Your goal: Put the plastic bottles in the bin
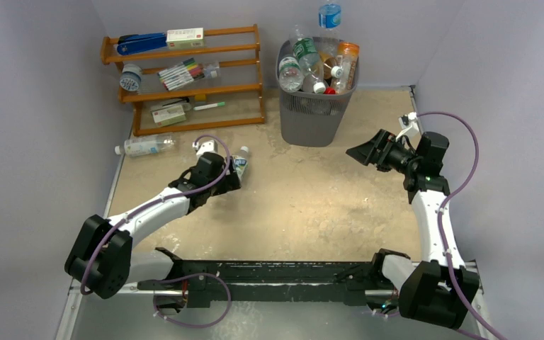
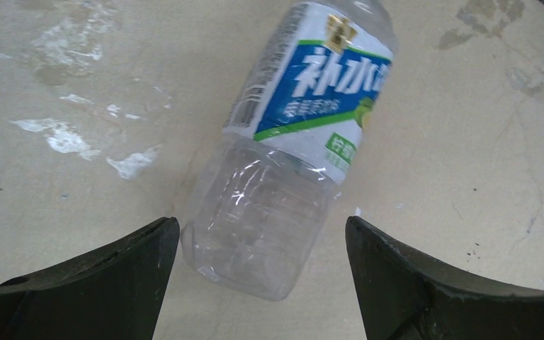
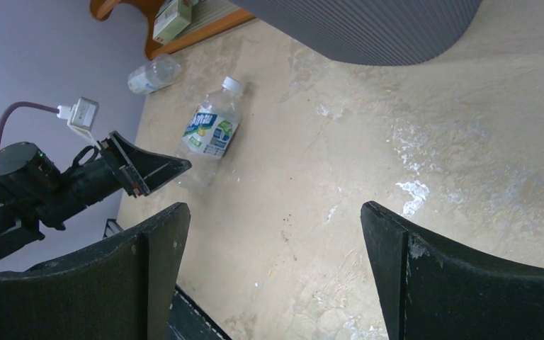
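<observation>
A clear bottle with a blue-and-white label (image 1: 240, 163) (image 2: 312, 99) (image 3: 211, 129) lies on the table near the middle left. My left gripper (image 1: 230, 180) is open around its base end, fingers either side, with no grip showing. Another clear bottle (image 1: 145, 146) (image 3: 152, 74) lies at the far left by the shelf. The grey bin (image 1: 310, 120) (image 3: 389, 32) at the back is heaped with plastic bottles. My right gripper (image 1: 358, 152) hangs open over the table, right of the bin, with nothing between its fingers.
A wooden shelf (image 1: 255, 99) with pens, boxes and a jar stands at the back left. Walls enclose the sides. The middle and right of the table (image 1: 312, 198) are clear.
</observation>
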